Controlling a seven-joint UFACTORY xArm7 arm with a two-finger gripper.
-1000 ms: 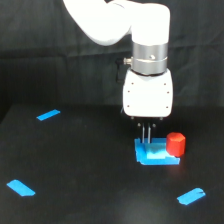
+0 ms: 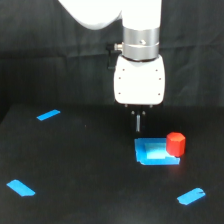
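Observation:
A red block-like object [image 2: 175, 144] sits at the right side of a bright blue patch [image 2: 150, 153], covering part of it. My white arm comes down from the top of the camera view. Its gripper [image 2: 138, 122] is above and slightly left of the blue patch, apart from the red object. The thin fingers are dark and close together against the black background, so how wide the fingers stand is hard to make out. No object shows between them.
Blue strips mark the dark table: one at the back left [image 2: 48, 115], one at the front left [image 2: 20, 187] and one at the front right [image 2: 190, 196]. The left and middle of the table are clear. A dark curtain [image 2: 50, 60] hangs behind.
The arm has shifted left and the fingers have risen off the back of the blue patch. The red object and the blue patch look unmoved.

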